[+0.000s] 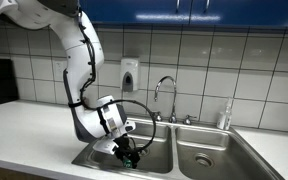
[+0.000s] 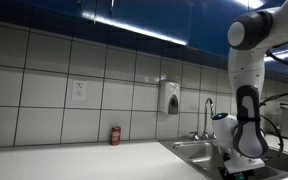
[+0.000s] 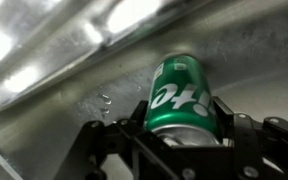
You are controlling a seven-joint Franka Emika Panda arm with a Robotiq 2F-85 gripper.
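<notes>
A green can (image 3: 181, 97) with white lettering sits between the black fingers of my gripper in the wrist view, above or on the grey metal of the sink. The fingers are closed around its sides. From exterior view 1 the gripper (image 1: 129, 157) reaches down into the left basin (image 1: 156, 155), and a bit of the green can (image 1: 127, 163) shows low near the basin's front edge. Whether the can touches the basin floor cannot be told. In exterior view 2 the arm's end hides most of the can.
The right basin (image 1: 206, 160) is empty. A faucet (image 1: 158, 92) stands behind the basins, and a clear bottle (image 1: 225, 115) is at the back right. A red can (image 2: 115, 135) stands on the counter (image 2: 74, 161). Counter left of the sink has the red can on it.
</notes>
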